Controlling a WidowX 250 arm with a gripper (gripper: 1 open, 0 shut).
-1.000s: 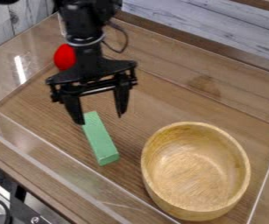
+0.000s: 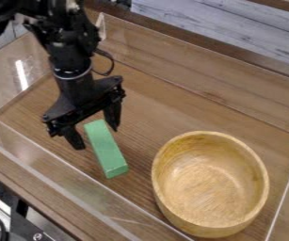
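My black gripper (image 2: pixel 94 126) is low over the upper end of a green rectangular block (image 2: pixel 107 152), which lies flat on the wooden surface. The fingers stand apart on either side of that end; whether they touch it is unclear. The block's lower part is uncovered.
A large beige bowl (image 2: pixel 210 184) sits at the front right. The wooden surface (image 2: pixel 216 94) is clear behind it and to the upper right. Clear tray walls border the left and front edges, and a pale planked area lies beyond the back edge.
My gripper has come down toward the green block's upper end. The red object seen about a second ago at the upper left is now hidden behind the arm. The block and bowl have stayed put.
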